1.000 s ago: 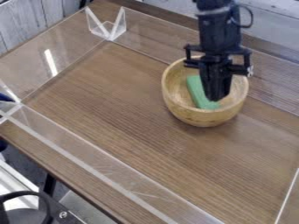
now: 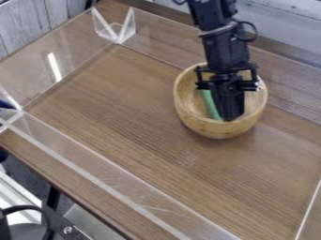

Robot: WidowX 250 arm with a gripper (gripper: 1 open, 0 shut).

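Observation:
A black robot arm hangs from the top of the view, its gripper (image 2: pixel 228 103) lowered into a round wooden bowl (image 2: pixel 194 122) at the right of the wooden table. A green object (image 2: pixel 211 101) inside the bowl is partly hidden behind the gripper. The fingertips are dark and low in the bowl, so whether they are open or shut, or touch the green object, is unclear.
The wooden table (image 2: pixel 126 169) is mostly bare left of and below the bowl. A white angular frame (image 2: pixel 114 28) stands at the back left. Dark cables or equipment lie at the lower left edge.
The gripper has come down deeper into the bowl and shifted slightly left, now covering more of the green object. The bowl appears in the same place.

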